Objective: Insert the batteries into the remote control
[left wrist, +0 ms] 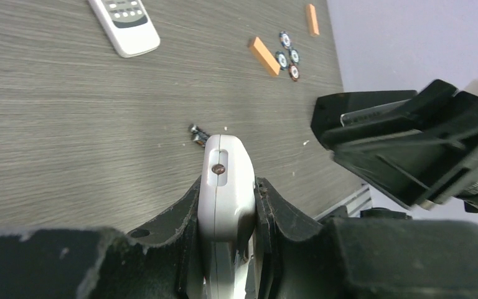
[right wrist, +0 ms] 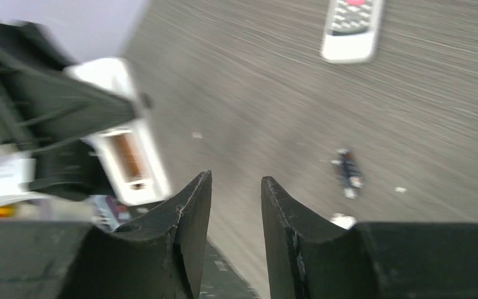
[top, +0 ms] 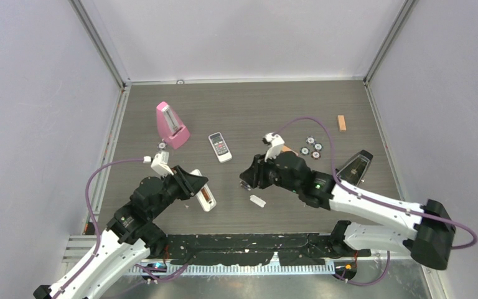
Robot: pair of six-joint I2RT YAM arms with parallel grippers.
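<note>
My left gripper [top: 193,184] is shut on a white remote control; in the right wrist view its battery compartment [right wrist: 127,156] faces that camera, open, with a copper-coloured inside. My right gripper [top: 249,174] hangs right of it over the table, slightly open, nothing visible between its fingertips. Two batteries lie side by side on the table below, also blurred in the right wrist view. A small white piece [top: 257,200], possibly the cover, lies in front of them. Whether any battery is inside the remote is unclear.
A second remote [top: 220,147] lies centre back, a pink metronome [top: 173,128] back left. Wooden blocks [top: 342,123], several round tokens [top: 310,140] and a dark pyramid-shaped object [top: 355,168] are on the right. The middle of the table is otherwise clear.
</note>
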